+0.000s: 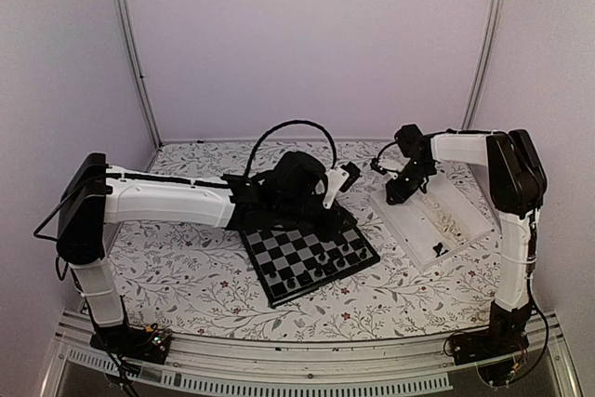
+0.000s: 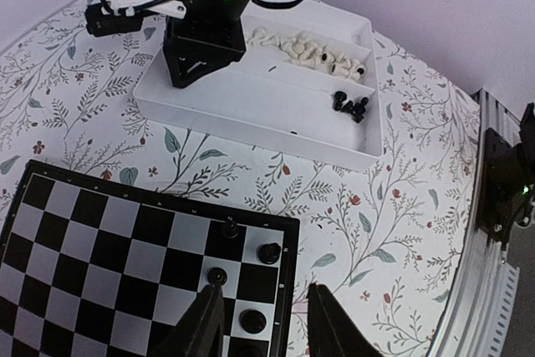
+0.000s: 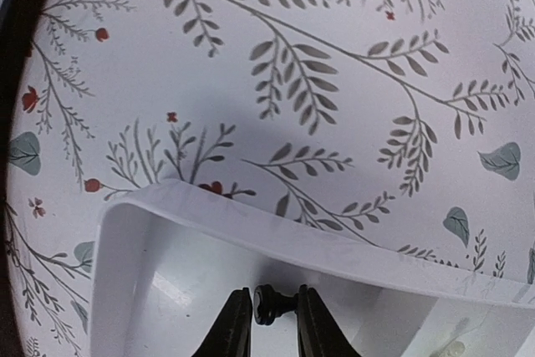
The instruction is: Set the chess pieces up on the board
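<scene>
The chessboard [image 1: 288, 254] holds several black pieces, among them one [image 2: 269, 252] near its corner. Over it hovers my left gripper, open, nothing between its fingers. My right gripper is down in the white tray [image 3: 180, 265], shut on a black chess piece [image 3: 268, 307] lying sideways near the tray's wall. In the left wrist view, more black pieces [image 2: 351, 104] lie at the tray's right end and white pieces [image 2: 297, 48] fill its rear compartment.
Floral table surface [image 2: 384, 232] is clear around the board and tray. The right arm stands over the tray's far-left end. Walls close in at both sides and the back.
</scene>
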